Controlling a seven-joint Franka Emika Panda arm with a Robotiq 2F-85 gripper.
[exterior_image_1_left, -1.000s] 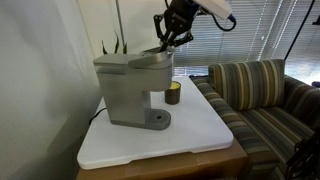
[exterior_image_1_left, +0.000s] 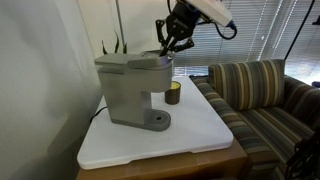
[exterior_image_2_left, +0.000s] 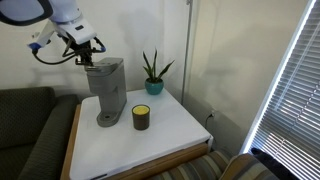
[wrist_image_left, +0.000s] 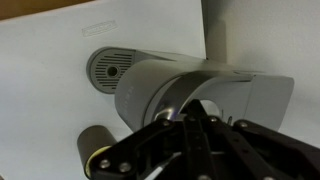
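A grey coffee maker (exterior_image_1_left: 124, 92) stands upright on a white tabletop. My gripper (exterior_image_1_left: 164, 50) is at the top of its head, coming down from above, with its fingertips at or very near the lid's front edge. In exterior view 2 the gripper (exterior_image_2_left: 88, 62) is over the same top. Seen from the wrist, the dark fingers (wrist_image_left: 190, 108) are close together over the rounded silver top of the coffee maker (wrist_image_left: 140, 92). The fingers look shut, and nothing clear shows between them. Whether the fingertips touch the lid is hard to tell.
A dark cup (exterior_image_2_left: 141, 120) with a yellow inside stands beside the machine. Behind is a potted plant (exterior_image_2_left: 154, 75) in a teal pot. The white tabletop (exterior_image_2_left: 150, 150) is bare toward the front. A striped sofa (exterior_image_1_left: 250, 88) stands beyond it.
My gripper and wrist have shifted only slightly over the top of the coffee maker. The machine and the cup have not moved.
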